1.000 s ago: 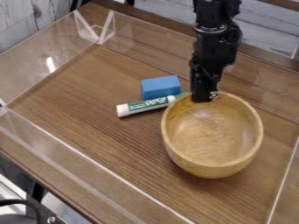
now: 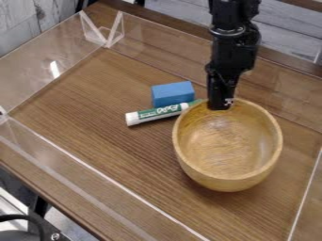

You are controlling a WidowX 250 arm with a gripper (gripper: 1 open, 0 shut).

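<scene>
The black gripper (image 2: 220, 100) reaches down from the top of the view to the back rim of a large yellow bowl (image 2: 227, 165). It appears shut on that rim, though the fingertips are small and dark. A blue block (image 2: 171, 93) lies left of the gripper. In front of the block, a white and green tube (image 2: 153, 115) lies on the wooden table, its right end near the bowl.
The wooden table (image 2: 94, 132) has clear room to the left. Clear raised edging runs along its left side. A white surface lies beyond the back right edge, and a dark cable shows at the lower left.
The bowl and gripper have shifted very slightly; the block and tube look unchanged.
</scene>
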